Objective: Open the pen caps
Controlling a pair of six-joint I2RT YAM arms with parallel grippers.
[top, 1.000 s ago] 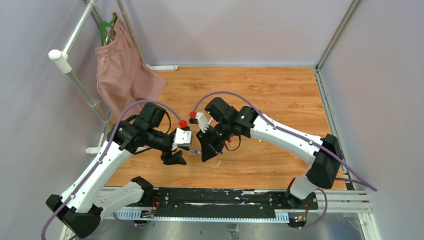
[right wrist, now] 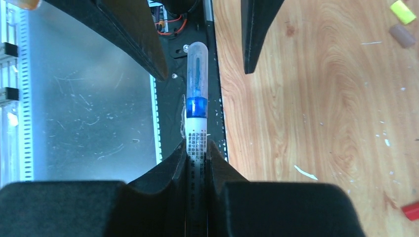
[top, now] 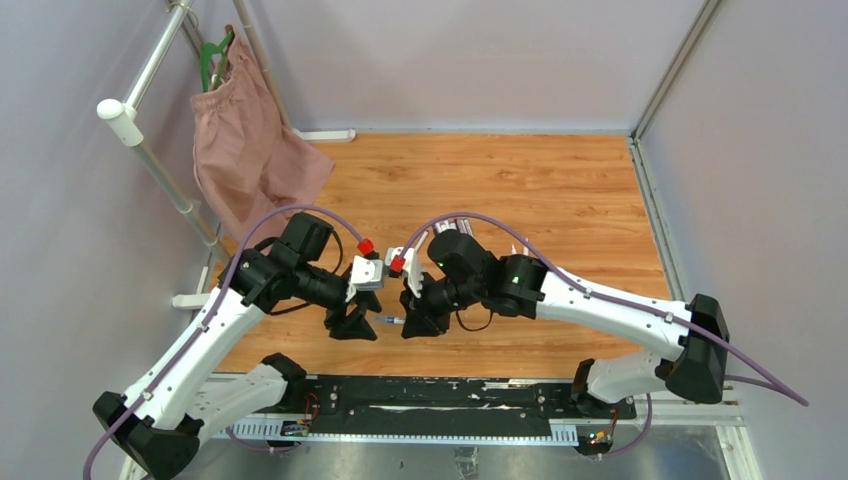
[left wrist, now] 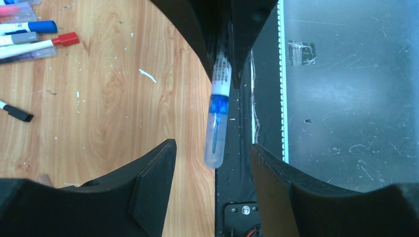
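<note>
A white pen (right wrist: 196, 138) with printed markings has a clear cap (right wrist: 197, 71) and a blue band (right wrist: 196, 107). Around its barrel, my right gripper is shut, and the cap end points at the left arm. Facing it, my left gripper stands open. In the left wrist view the clear cap (left wrist: 215, 138) lies between the two spread fingertips, with gaps showing on both sides. From above, the pen (top: 389, 320) bridges the small space between the two grippers. The far end of the barrel is hidden in the right gripper.
Several markers lie loose on the wooden table, among them one with a blue cap (left wrist: 42, 26), one with a red cap (left wrist: 66, 39) and one with a black cap (left wrist: 19, 114). Small yellow (right wrist: 403, 12) and brown (right wrist: 402, 35) pieces lie farther off. A pink cloth (top: 245, 140) hangs at back left.
The right arm has shifted with the pen toward the table's front edge. My left gripper has moved only slightly. The pen is still in my right gripper.
</note>
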